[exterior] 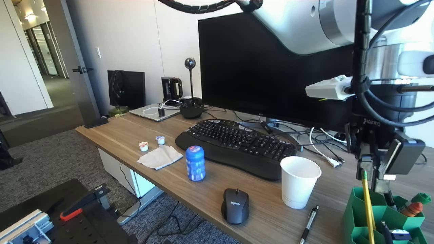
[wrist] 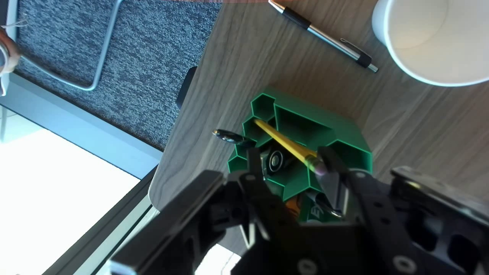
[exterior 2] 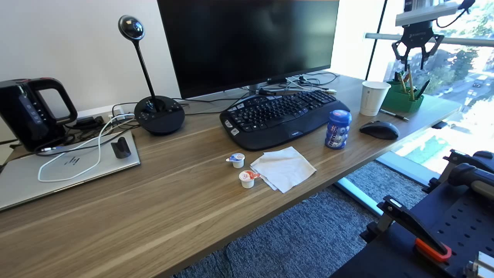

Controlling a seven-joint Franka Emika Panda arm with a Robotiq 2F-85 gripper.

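My gripper [exterior: 373, 179] is part open and pointing down just above the green organizer [wrist: 353, 133] at the desk's right end. A yellow pencil [wrist: 286, 143] leans up out of the organizer, its eraser end close to one finger [wrist: 337, 176] in the wrist view. In exterior view 1 that end overlaps the left fingertip; whether they touch I cannot tell. A clear gap shows between the fingers. Black pens, a green marker [exterior: 421, 198] and an orange crayon-like piece [exterior: 412, 209] also stand in the organizer.
A white paper cup [exterior: 300, 183] and a loose pen [exterior: 310, 223] lie near the organizer. Farther left are a mouse [exterior: 235, 206], a blue bottle [exterior: 195, 163], a keyboard [exterior: 240, 146] and a cloth [exterior: 160, 157]. Cables [exterior: 317, 142] run behind the cup.
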